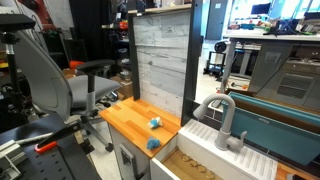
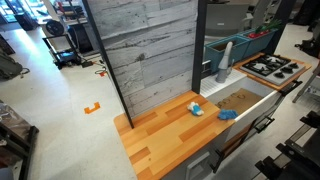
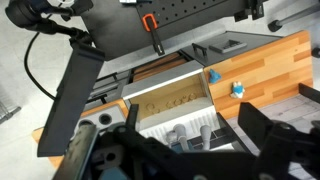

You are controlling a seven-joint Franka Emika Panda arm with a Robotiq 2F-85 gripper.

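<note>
A crumpled blue item point(image 1: 153, 143) lies at the edge of the wooden counter point(image 1: 130, 118), beside the open drawer. A smaller light blue and white item point(image 1: 154, 123) rests farther in on the same wood. Both show in the wrist view too, the blue one point(image 3: 213, 75) near the drawer corner and the pale one point(image 3: 238, 90) to its right. The white-walled drawer point(image 2: 262, 108) is pulled out, its brown bottom visible. In the wrist view my gripper stands open high above the drawer side, nothing between its dark fingers.
A grey faucet point(image 1: 228, 120) rises behind the drawer, and a stove top point(image 2: 270, 67) lies beyond the sink area. A tall whitish plank panel point(image 2: 150, 55) borders the counter's back. Much of the wooden counter is bare.
</note>
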